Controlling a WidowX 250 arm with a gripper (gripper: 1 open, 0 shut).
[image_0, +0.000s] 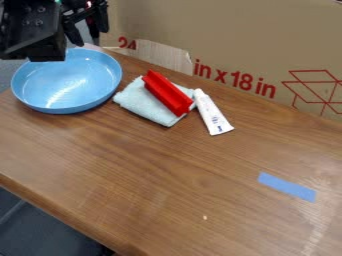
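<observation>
A black gripper (54, 25) hangs at the top left, above a light blue round plate or shallow bowl (67, 78); its fingertips are hard to make out against the dark body. Right of the plate, a red rectangular object (167, 92) lies on a folded pale cloth (136, 103). A white tube (211, 113) lies beside them to the right.
The wooden table (160, 190) is clear across the front and middle. A blue tape strip (286, 186) is stuck on it at the right. A cardboard box (254, 50) stands along the back. The table's edge runs along the lower left.
</observation>
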